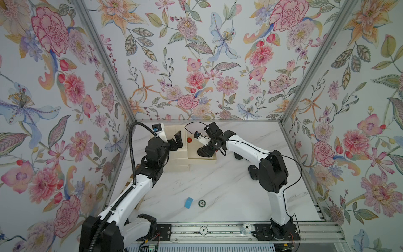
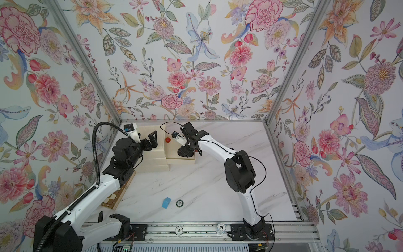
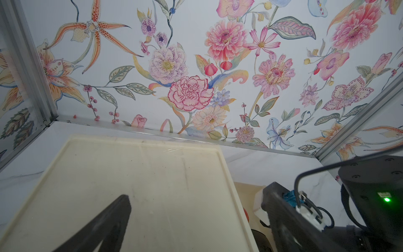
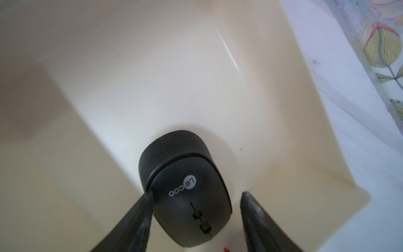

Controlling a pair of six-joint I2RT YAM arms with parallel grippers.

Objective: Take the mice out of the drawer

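Note:
A black mouse (image 4: 186,178) with a Lecoo logo lies on the floor of the cream drawer (image 4: 218,84). My right gripper is inside the drawer, its fingers (image 4: 140,218) standing apart on either side of the mouse. The left finger looks close to its side, but contact is unclear. Outside, right of the drawer, another black mouse (image 1: 253,172) rests on the table, and a dark object (image 1: 238,155) is partly covered by the right arm. Open and empty, my left gripper hangs over the cream cabinet top (image 3: 147,180).
In the drawer, a red ball (image 1: 189,139) sits toward the back. A blue piece (image 1: 188,202) and a dark round disc (image 1: 202,203) lie near the table's front. The table's middle and right front are clear. A wooden board (image 2: 112,197) stands at the left edge.

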